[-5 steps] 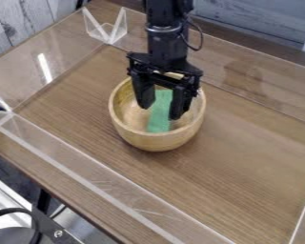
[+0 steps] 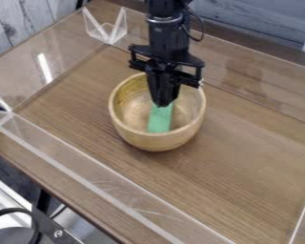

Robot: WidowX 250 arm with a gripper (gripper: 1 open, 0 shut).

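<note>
A tan bowl (image 2: 129, 131) sits in the middle of the wooden table, with a green object (image 2: 159, 120) lying inside it. The black gripper (image 2: 164, 88) hangs over the back part of the bowl, pointing down, its tips just above the green object's far end. The frame is too small to tell whether its fingers hold anything.
A clear plastic piece (image 2: 106, 27) stands at the back left. The table (image 2: 232, 181) is bare to the right and in front. Its edge runs along the left, with black cables (image 2: 28, 214) at the lower left.
The gripper has risen a little and its fingers have come together, covering the far end of the green object, which remains in the bowl.
</note>
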